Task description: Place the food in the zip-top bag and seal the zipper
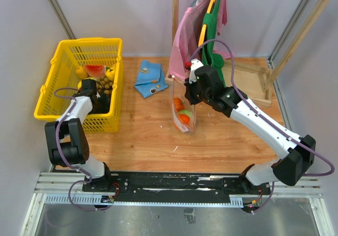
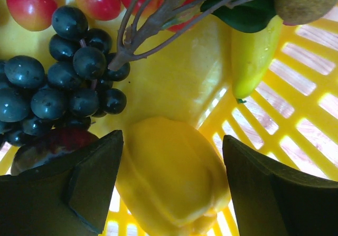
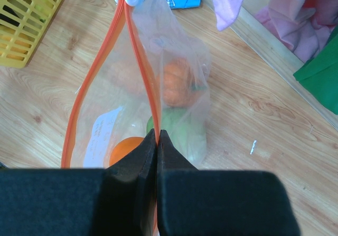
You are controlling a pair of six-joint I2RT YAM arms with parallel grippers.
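My left gripper is down inside the yellow basket, open, its fingers either side of a yellow pepper, beside dark grapes, cherries and a long yellow fruit. My right gripper is shut on the rim of the clear zip bag, which has an orange zipper edge and stands on the table, mouth upward. Orange food and a pale green item lie inside the bag.
A blue folded cloth pouch lies between basket and bag. A wooden rack with pink and green hanging cloths stands at the back right. The front middle of the table is clear.
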